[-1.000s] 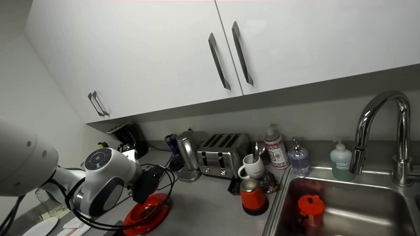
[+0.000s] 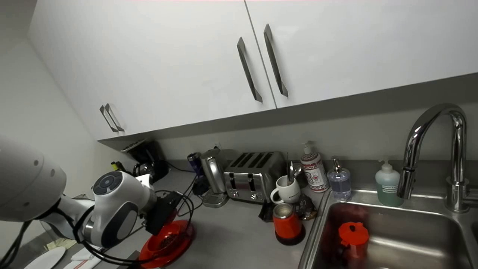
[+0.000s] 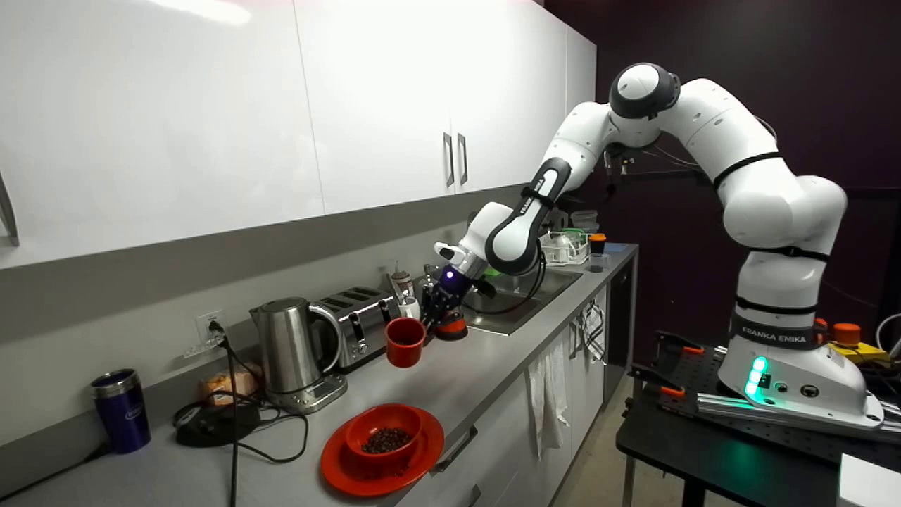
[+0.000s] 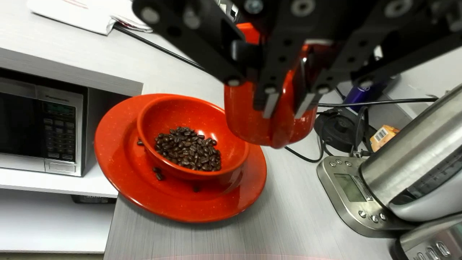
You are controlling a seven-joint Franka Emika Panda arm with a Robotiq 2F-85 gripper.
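Observation:
My gripper is shut on a red mug (image 4: 245, 113), its fingers (image 4: 271, 104) at the near side of the mug. In exterior view 2 the red mug (image 3: 405, 348) hangs above the counter, its opening toward that camera and tilted. A red bowl (image 4: 236, 149) holding dark coffee beans (image 4: 188, 149) rests on a red plate (image 4: 147, 197), with a few beans loose on the plate. From the wrist view, the mug is above and beside the bowl's rim; its inside is hidden there.
A steel kettle (image 3: 287, 346) and a toaster (image 3: 359, 317) stand along the wall, with cables (image 3: 279, 452) nearby. An orange-red grinder-like container (image 2: 287, 224) is beside the sink, and a red pot (image 2: 354, 240) sits inside it. Counter between plate and sink is mostly clear.
In exterior view 1 my arm's wrist has shifted slightly left and a little down. The plate and bowl have stayed in place.

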